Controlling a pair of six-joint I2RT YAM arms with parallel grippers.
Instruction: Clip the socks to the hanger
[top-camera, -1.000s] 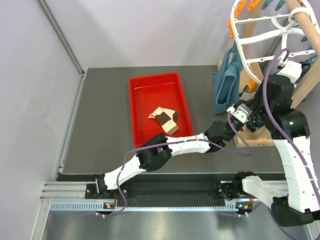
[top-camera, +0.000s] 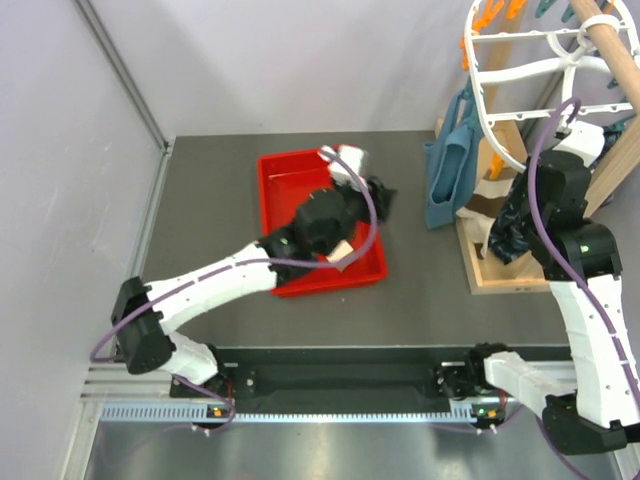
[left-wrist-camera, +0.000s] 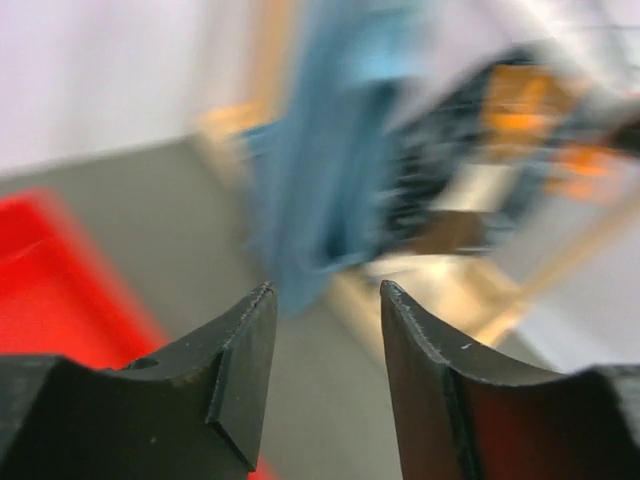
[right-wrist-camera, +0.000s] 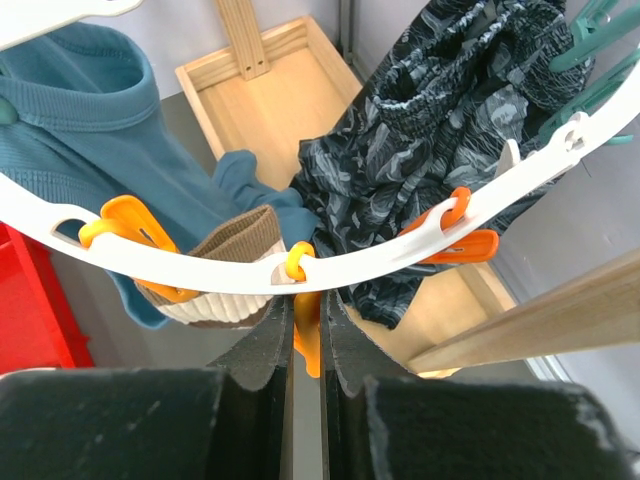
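Observation:
The white hanger (top-camera: 560, 65) with orange and green clips stands at the top right; in the right wrist view blue fabric (right-wrist-camera: 120, 150), a brown-and-white sock (right-wrist-camera: 200, 310) and dark patterned fabric (right-wrist-camera: 420, 120) hang beneath it. My right gripper is shut on an orange clip (right-wrist-camera: 305, 270) at the hanger's rim. My left gripper (top-camera: 365, 195) is over the red bin (top-camera: 290, 175), blurred; in its wrist view the fingers stand part open, with nothing visible between the fingertips.
A light wooden tray and stand (top-camera: 510, 280) sit on the right. A small pale item (top-camera: 340, 258) shows in the red bin. The grey table (top-camera: 210, 170) is clear at the left.
My left gripper has moved away from the hanger, back and to the left over the red bin. The right arm is about where it was.

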